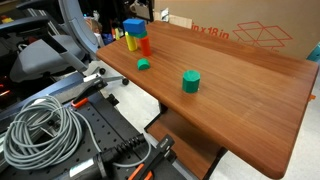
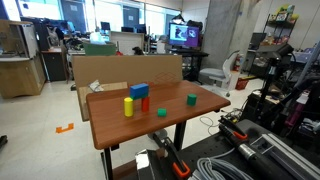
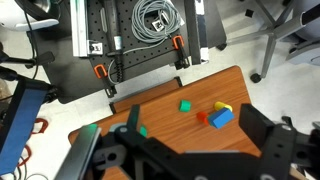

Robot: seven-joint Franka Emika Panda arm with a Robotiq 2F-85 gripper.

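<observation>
In the wrist view my gripper stands open above the wooden table, its dark fingers spread wide with nothing held between them. A blue block (image 1: 134, 25) rests on a green one across the tops of a yellow cylinder (image 2: 128, 107) and an upright red block (image 2: 145, 104) near one end of the table. Close by, a small green block (image 1: 143, 64) lies near the table's edge. Farther along stands a green cylinder (image 1: 191, 81), apart from the others; one finger partly covers it in the wrist view. Neither exterior view clearly shows the gripper.
Much of the wooden tabletop (image 1: 245, 95) is bare. A cardboard panel (image 2: 165, 70) stands along its far side. Beside the table is a black base (image 3: 140, 55) carrying a coiled grey cable (image 1: 45, 138).
</observation>
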